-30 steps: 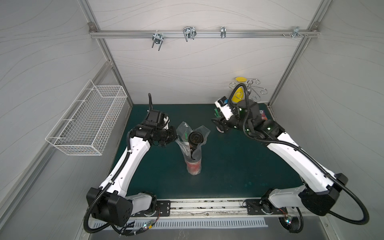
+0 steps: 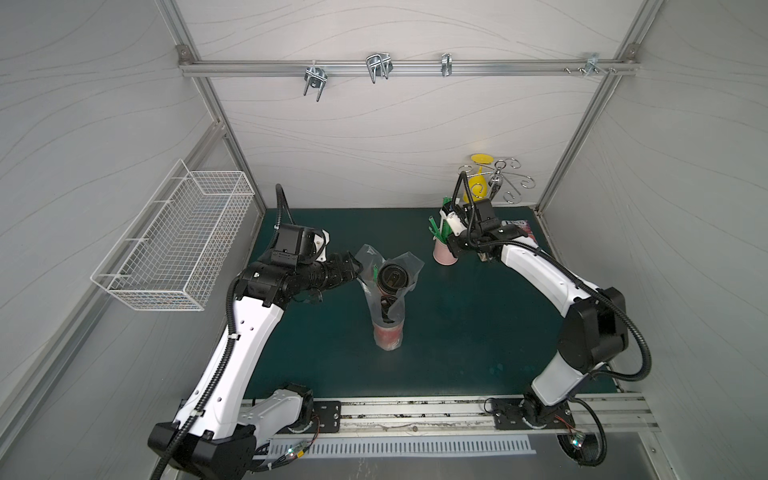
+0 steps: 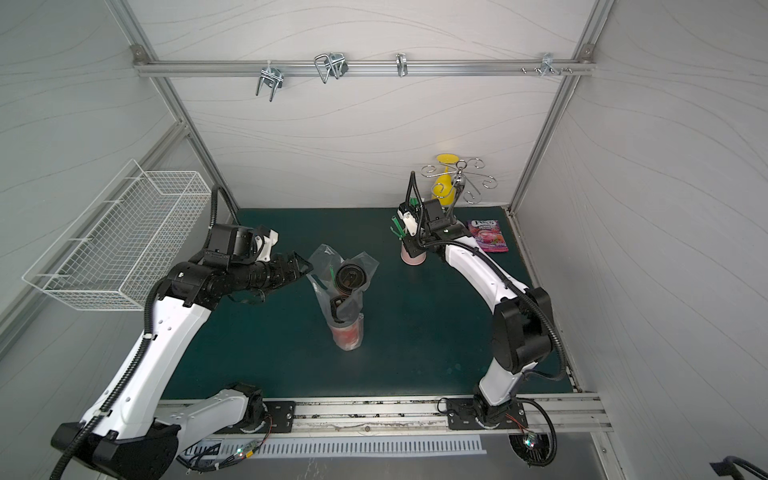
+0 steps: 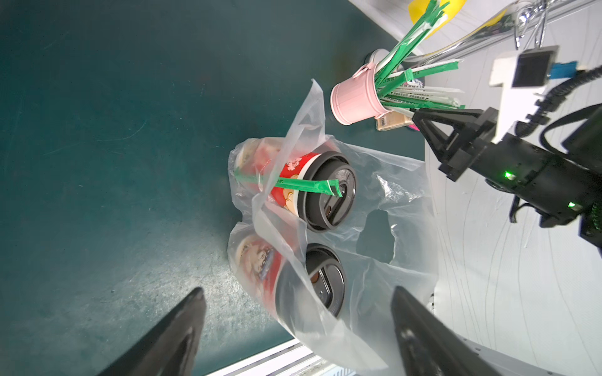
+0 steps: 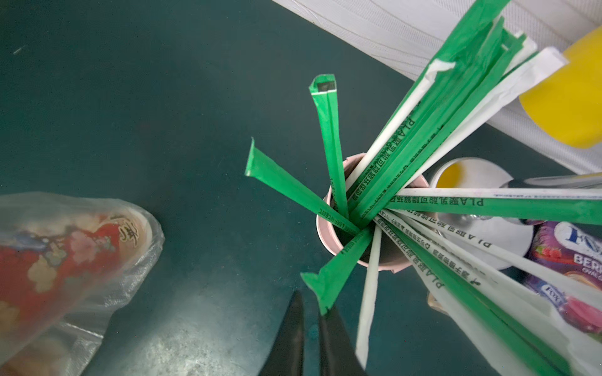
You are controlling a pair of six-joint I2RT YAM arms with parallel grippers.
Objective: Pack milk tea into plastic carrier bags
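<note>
A clear plastic carrier bag point(image 2: 411, 264) stands mid-table with two dark-lidded red cups in it; the left wrist view shows the upper cup point(image 4: 327, 188) and lower cup point(image 4: 326, 282). One green-wrapped straw point(image 4: 307, 185) lies across the upper lid, inside the bag. My left gripper point(image 2: 357, 268) is open beside the bag's upper left edge. At the back right, my right gripper has a narrow gap between its fingers. Its tips are at the bent end of a green-wrapped straw point(image 5: 335, 272) in the pink bucket point(image 5: 326, 232); whether they touch it is unclear.
More green and white wrapped straws point(image 5: 432, 131) fan out from the bucket. Behind it are a yellow object point(image 3: 445, 190) and a wire stand point(image 3: 462, 169); a pink candy packet point(image 3: 488, 236) lies to the right. A wire basket point(image 2: 180, 240) hangs on the left wall.
My right arm has moved back and down to the straw bucket. The left arm has shifted slightly, its gripper still by the bag's left edge. The bag stands where it was.
</note>
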